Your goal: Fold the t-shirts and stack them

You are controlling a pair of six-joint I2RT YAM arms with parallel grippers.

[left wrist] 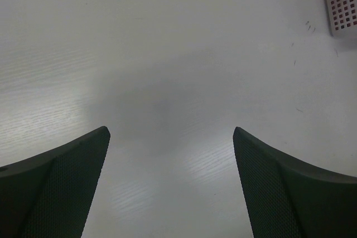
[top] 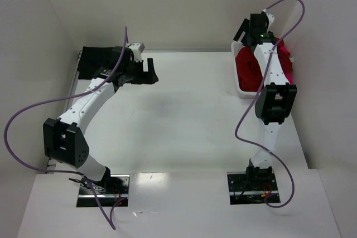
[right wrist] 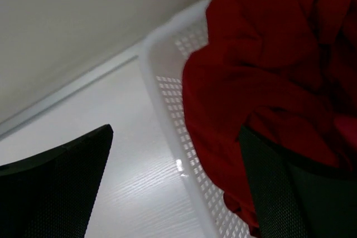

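Red shirts (top: 249, 72) lie crumpled in a white basket (top: 236, 85) at the back right; a pink piece shows at their right side. In the right wrist view the red cloth (right wrist: 251, 76) fills the right half, inside the basket's perforated wall. My right gripper is open above the basket's left rim, one finger over the table side and the other over the cloth. On the left, my left gripper hangs open over bare table, nothing between its fingers. A flat dark cloth (top: 91, 62) lies at the back left corner, partly covered by the left arm.
White table (top: 178, 115) is clear through the middle. A wall (top: 178, 15) runs along the back, with side walls left and right. Part of the basket (left wrist: 341, 4) enters the left wrist view's upper right corner.
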